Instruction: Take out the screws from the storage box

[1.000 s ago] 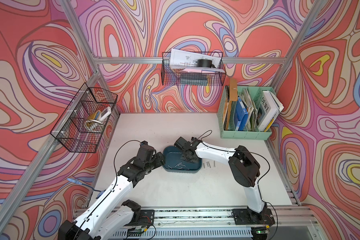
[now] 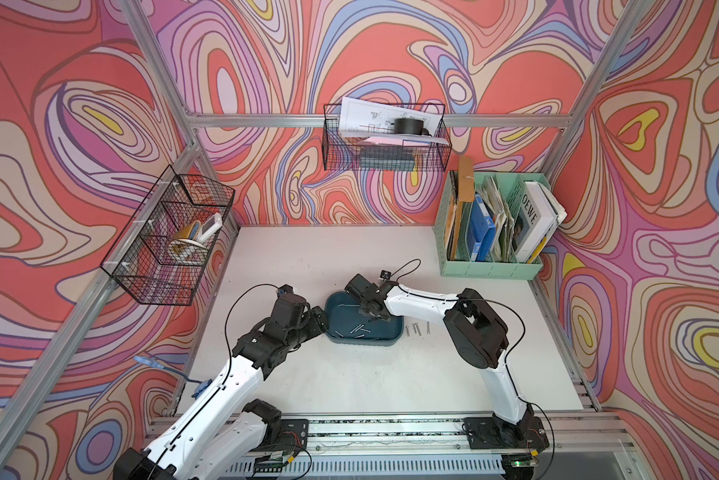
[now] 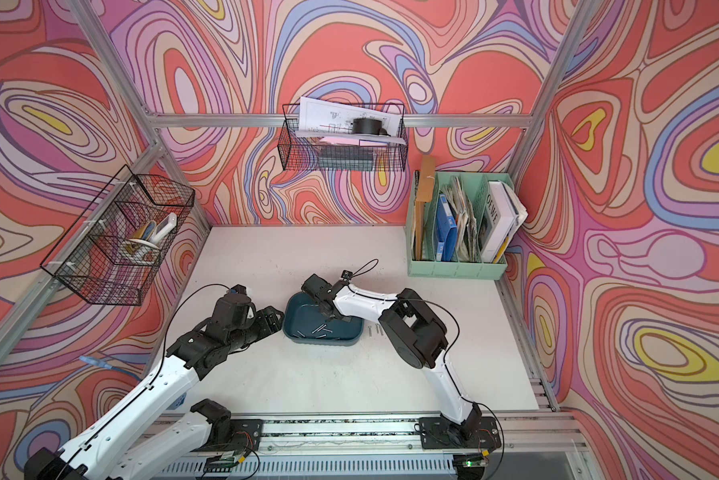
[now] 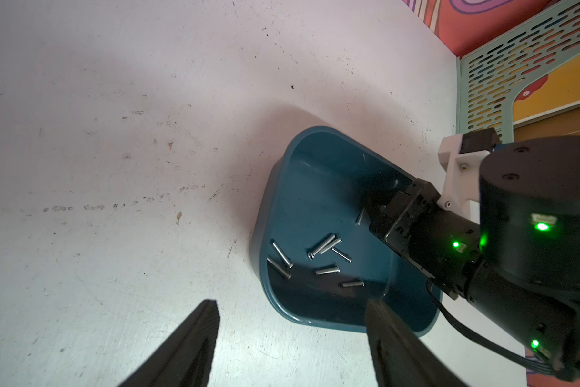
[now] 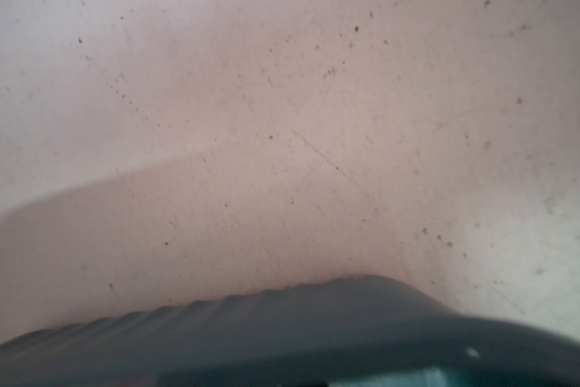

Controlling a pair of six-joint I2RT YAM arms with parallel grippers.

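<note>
A dark teal storage box (image 4: pixel 322 309) sits on the table with several screws (image 4: pixel 322 245) lying on its floor. My right gripper (image 2: pixel 375 308) is down over the box's right part; in the left wrist view it reaches toward a screw near the far side, its fingertips hidden. The right wrist view is blurred close-up, so whether its gripper is open or shut is unclear. My left gripper hangs beside and above the box's left end, its fingers apart with nothing between them. Several more screws (image 2: pixel 415 329) lie on the table right of the box.
A green file holder (image 2: pixel 487 269) with folders stands at the back right. Wire baskets (image 2: pixel 387 160) hang on the back and left walls. The table (image 2: pixel 287 248) is clear behind the box and in front of it.
My right gripper and arm have shifted slightly left and toward the back. The left arm has moved only slightly.
</note>
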